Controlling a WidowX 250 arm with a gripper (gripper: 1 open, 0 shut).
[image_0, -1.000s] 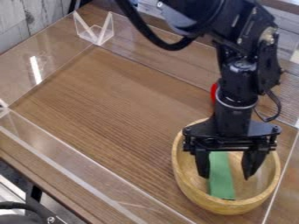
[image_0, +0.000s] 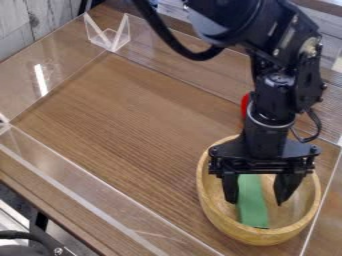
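Note:
My black gripper (image_0: 262, 178) hangs at the right of the camera view, its fingers down inside a tan wooden bowl (image_0: 262, 232). A green block (image_0: 251, 210) lies in the bowl between and below the two fingertips, which stand apart on either side of it. Whether they touch it is hard to tell.
A red object (image_0: 246, 106) sits behind the arm, largely hidden. A clear V-shaped holder (image_0: 104, 32) stands at the back left. The wooden table (image_0: 107, 120) is clear across the left and middle. Its front edge runs along the lower left.
The gripper has shifted very slightly within the bowl. The bowl and green block look almost unmoved.

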